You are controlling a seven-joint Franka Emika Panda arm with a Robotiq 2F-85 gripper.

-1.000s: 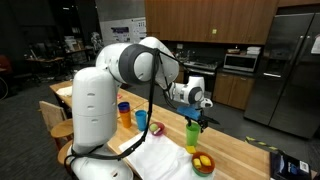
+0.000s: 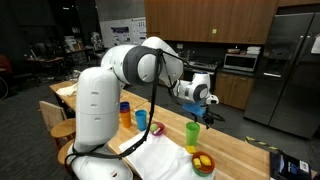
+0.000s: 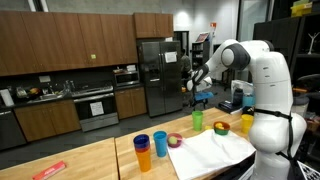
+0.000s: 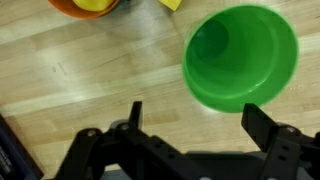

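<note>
A tall green cup (image 2: 192, 133) stands upright on the wooden table. Looking down in the wrist view, I see into the mouth of this green cup (image 4: 241, 60). My gripper is open, with only bare tabletop showing between its fingertips. The cup's rim lies ahead of them and toward the right finger, outside the grip. In the first exterior view my gripper (image 2: 209, 118) hangs above the table, just right of the cup's top; in the second, the gripper (image 3: 199, 102) appears above the green cup (image 3: 198, 120).
A reddish bowl (image 2: 204, 170) with yellow items and a yellow block (image 2: 191, 149) are close to the cup. Blue cups (image 2: 141, 119), orange cups (image 2: 125, 117) and a pink-rimmed dish (image 2: 157, 129) sit farther left. White paper (image 2: 157, 160) covers part of the table; its right side has free room.
Over the last second my arm's end has moved right and slightly up in the first exterior view. The green cup and other tableware have stayed in place.
</note>
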